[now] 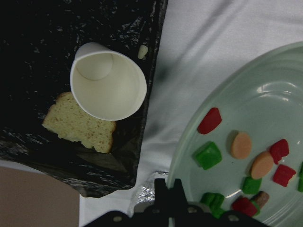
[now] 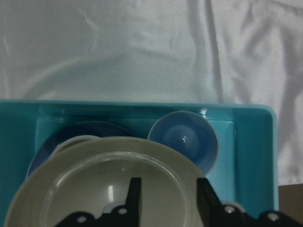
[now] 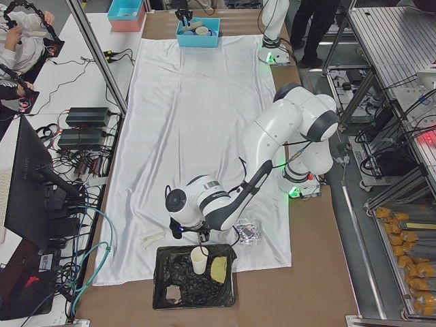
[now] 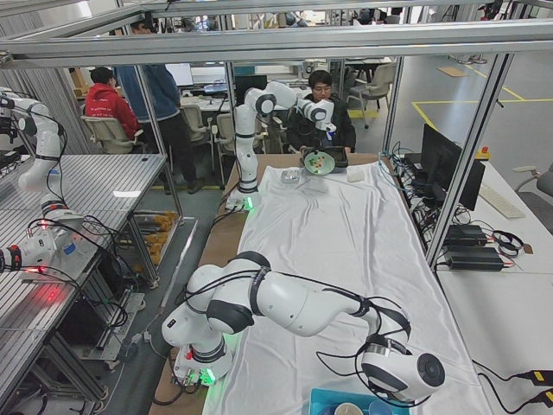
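Note:
A pale green plate (image 4: 318,162) (image 1: 255,113) bearing several red, green and peach pieces hangs from my left gripper, which is shut on its rim beside a black-lined tray (image 1: 38,142). That tray holds a white paper cup (image 1: 108,90) and a bread slice (image 1: 75,127). My right gripper is open, its fingers apart over a pale dish (image 2: 94,165) in a blue bin (image 2: 253,151), which also holds a blue cup (image 2: 184,139) and a dark blue dish (image 2: 109,130).
A crumpled foil packet (image 3: 248,233) lies right of the left arm, and a pale item (image 3: 152,238) lies left of it on the white cloth (image 3: 191,109). The cloth's middle is clear. A monitor and cables line the side desk.

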